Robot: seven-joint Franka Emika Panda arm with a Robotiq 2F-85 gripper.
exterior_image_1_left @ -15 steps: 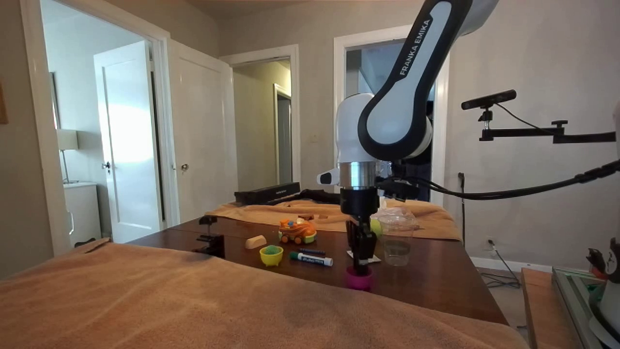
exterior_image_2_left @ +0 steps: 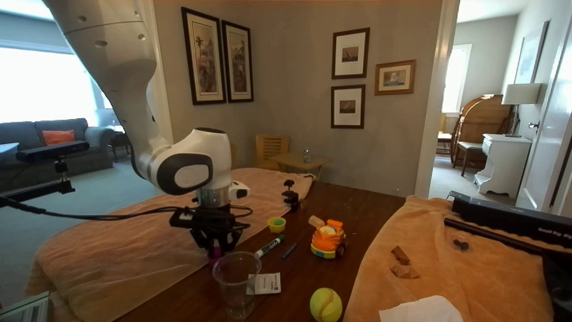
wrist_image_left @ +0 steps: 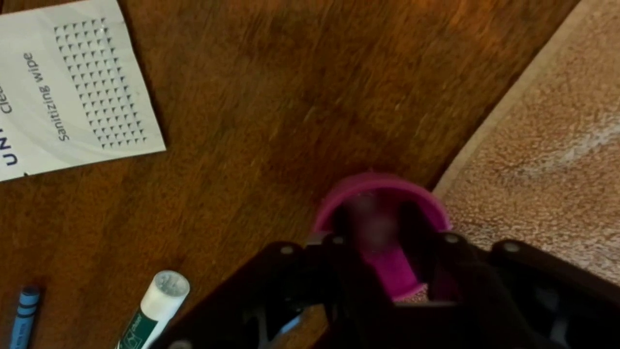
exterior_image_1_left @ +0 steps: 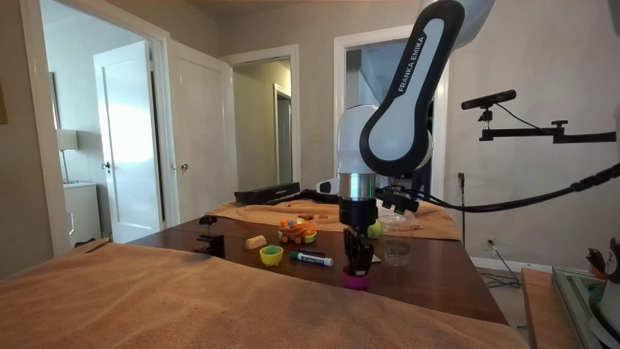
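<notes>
A small magenta cup (exterior_image_1_left: pixel 356 282) stands on the dark table beside the near towel's edge. My gripper (exterior_image_1_left: pixel 359 271) points straight down into it. In the wrist view the two dark fingertips (wrist_image_left: pixel 415 224) reach inside the cup's rim, part open with a gap between them. A blurred pinkish patch shows in that gap; whether it is an object or the cup's inside, I cannot tell. From the second exterior view, the magenta cup (exterior_image_2_left: pixel 214 252) is mostly hidden by the gripper (exterior_image_2_left: pixel 216 247) and a clear plastic cup (exterior_image_2_left: pixel 236 290).
Nearby lie a green-capped marker (exterior_image_2_left: pixel 269 246), a blue crayon (exterior_image_2_left: pixel 289 250) and a white wipe packet (wrist_image_left: pixel 75 87). A yellow cup (exterior_image_1_left: pixel 271 256) with something green inside, an orange toy car (exterior_image_1_left: pixel 297 230) and a tennis ball (exterior_image_2_left: pixel 325 305) stand farther off.
My gripper has come down deeper into the magenta cup and turned somewhat about its upright axis. The cup has shifted slightly left in the first exterior view.
</notes>
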